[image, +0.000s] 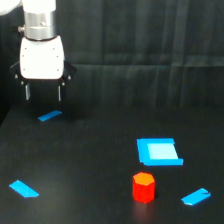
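My gripper (43, 92) hangs at the upper left of the camera view, below the white arm. Its two thin dark fingers stand well apart, with nothing visible between them. On the dark table lies a blue strip (50, 116), just below the gripper in the view. Nearer the front right stands a red hexagonal block (143, 188) with an orange top, well away from the gripper. Behind it lies a blue square frame (147, 144) around a pale, light-blue inner area.
Another blue strip (24, 189) lies at the front left, and one more blue piece (196, 197) rests at the front right. A dark curtain (140, 60) closes off the back. The middle of the table is bare.
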